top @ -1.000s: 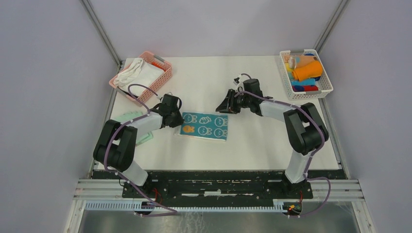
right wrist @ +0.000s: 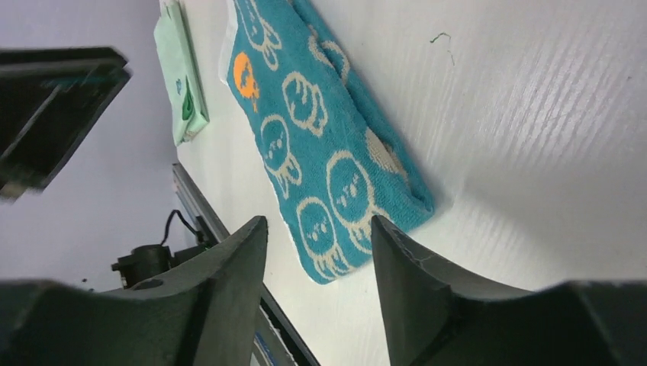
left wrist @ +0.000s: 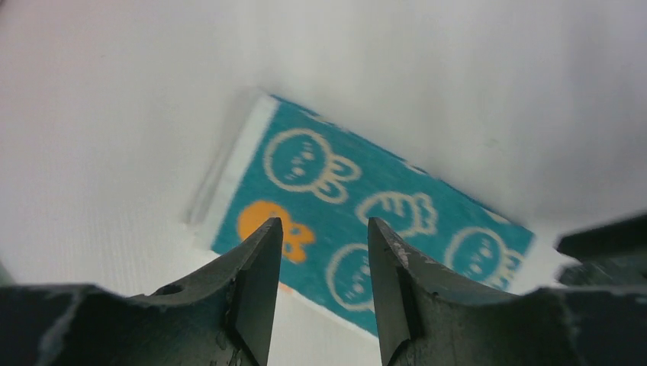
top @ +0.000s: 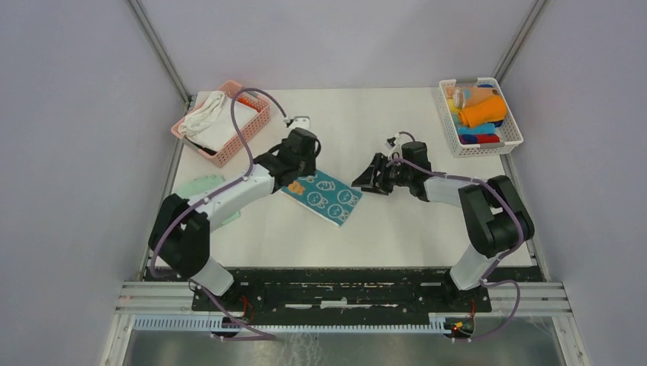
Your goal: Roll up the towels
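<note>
A folded teal towel [top: 328, 200] with white animal outlines and one orange one lies tilted at the table's centre, its pale underside showing along some edges. My left gripper [top: 304, 169] hangs over its upper left part; in the left wrist view its fingers [left wrist: 252, 290] are open above the towel, nothing between them. My right gripper [top: 365, 183] is just right of the towel's right end; in the right wrist view its fingers [right wrist: 404, 290] stand apart at the towel's near end, with nothing held.
A pink basket [top: 252, 126] with white towels is back left, a white basket [top: 481, 146] of coloured towels back right. Folded green towels [top: 202, 185] lie at the left edge, partly under my left arm. The table's back middle and front right are clear.
The towel has turned clockwise from nearly straight to slanted. My left gripper has moved right over the towel and away from its left end; my right gripper has come toward the front.
</note>
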